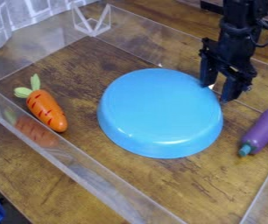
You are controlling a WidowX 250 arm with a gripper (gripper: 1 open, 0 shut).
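Observation:
A black gripper (224,74) reaches down from the top right to the upper right edge of a large blue dome-shaped object (160,114), which looks like an upside-down bowl or lid, lying on the wooden table. Its fingertips are at or very near that rim; whether they are shut on it cannot be told. A toy carrot (46,108) lies at the left, and a purple eggplant (260,129) lies right of the blue object.
Clear plastic walls (67,179) border the wooden work surface (95,57). Bare wood shows above and below the blue object and around the carrot.

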